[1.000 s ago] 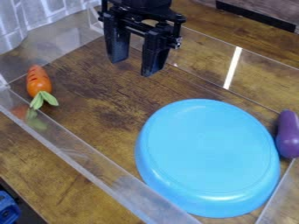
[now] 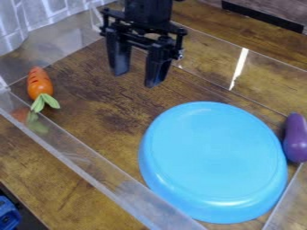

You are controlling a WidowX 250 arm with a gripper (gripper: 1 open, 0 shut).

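Observation:
The black gripper [image 2: 138,61] hangs at the top centre, its two fingers apart and pointing down, nothing seen between them. An orange carrot [image 2: 39,83] with green leaves lies at the left. A large blue disc [image 2: 211,160] fills the lower right of the wooden surface. A purple eggplant [image 2: 295,138] lies at the right edge.
Clear plastic walls [image 2: 108,179] border the surface. A blue object [image 2: 6,216] is partly visible at the lower left corner. The middle of the wooden surface, left of the disc and below the gripper, is clear.
The gripper has shifted very slightly lower over the last second. The carrot, disc and eggplant stay where they were.

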